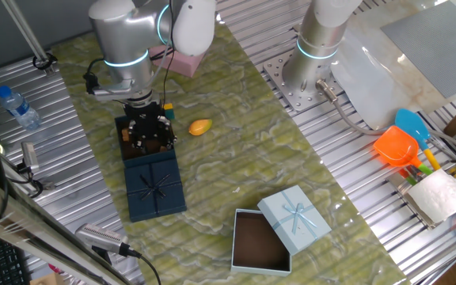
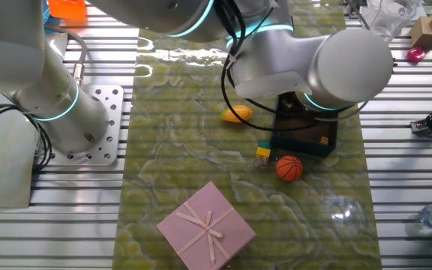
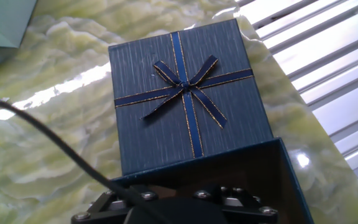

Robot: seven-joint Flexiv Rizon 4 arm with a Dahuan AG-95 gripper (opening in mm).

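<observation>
My gripper (image 1: pixel 150 144) hangs over the open dark blue box (image 1: pixel 123 155), its lower end at or inside the opening. Whether its fingers are spread or closed does not show clearly, and anything between them is hidden. In the wrist view only the gripper's upper links appear, at the bottom edge in front of the box's wall (image 3: pixel 289 177). A dark blue lid (image 3: pixel 148 134) with a ribbon bow lies against the box's near side. Inside the box, by one wall, sits a small orange-brown thing (image 2: pixel 324 140).
Beside the box are a yellow-orange mango (image 1: pixel 200 127), a green-and-yellow block (image 2: pixel 263 150) and an orange basketball (image 2: pixel 289 169). A pink gift box (image 2: pixel 206 227) and an open light blue box (image 1: pixel 235 237) with its tilted lid (image 1: pixel 295 218) stand farther off. The mat's middle is clear.
</observation>
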